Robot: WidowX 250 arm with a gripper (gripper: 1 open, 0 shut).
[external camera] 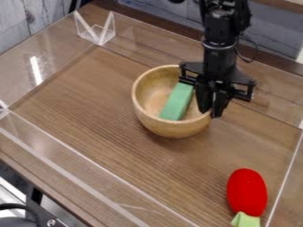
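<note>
A tan bowl (160,120) sits right of the middle of the table, with a light green block (176,102) inside it. The black gripper (207,105) is over the bowl's right side, beside the green block; whether anything is between its fingers is hard to see. A red object (246,191) with a light green end lies at the lower right.
The wooden table (95,151) is clear to the left and front of the bowl. A small clear wire-like object (95,28) stands at the back left. A dark ring-shaped item lies at the lower left corner.
</note>
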